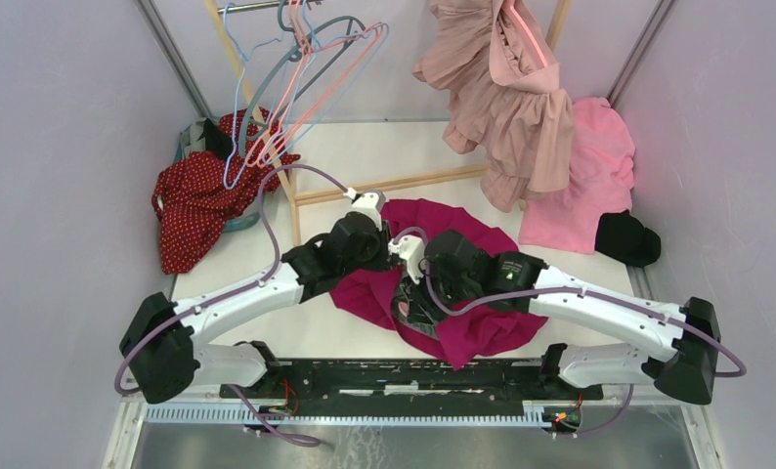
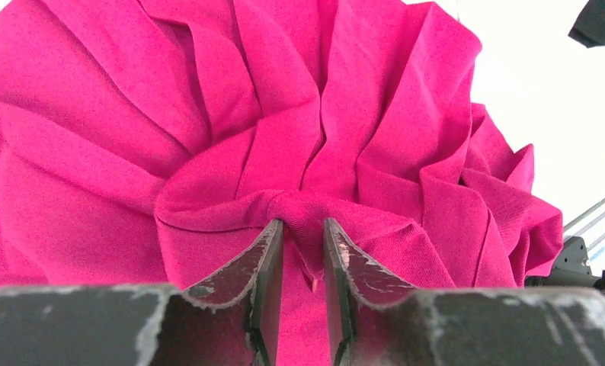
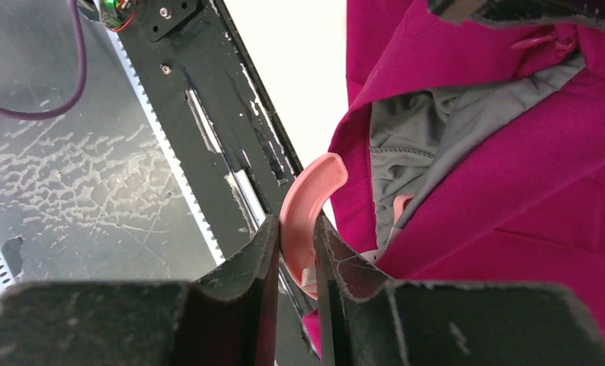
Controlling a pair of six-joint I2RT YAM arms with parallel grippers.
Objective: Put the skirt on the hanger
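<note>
The magenta skirt [image 1: 452, 220] lies spread on the white table, partly under both arms. Its grey lining [image 3: 410, 145] shows at an opening in the right wrist view. In that view, my right gripper has the curved end of a pink hanger [image 3: 318, 187] between its fingers and is shut on it; part of the hanger disappears into the skirt. My left gripper is at a raised fold of the skirt [image 2: 315, 210], with cloth between its slightly parted fingers. Whether they clamp the cloth is unclear.
Several hangers [image 1: 296, 98] hang from the rack at the back left. A dusty-pink garment [image 1: 511, 107] hangs at the back right. Beside it are a pink cloth [image 1: 589, 166] and a black item [image 1: 626, 238]. Red dotted cloth [image 1: 203, 210] drapes over a bin on the left.
</note>
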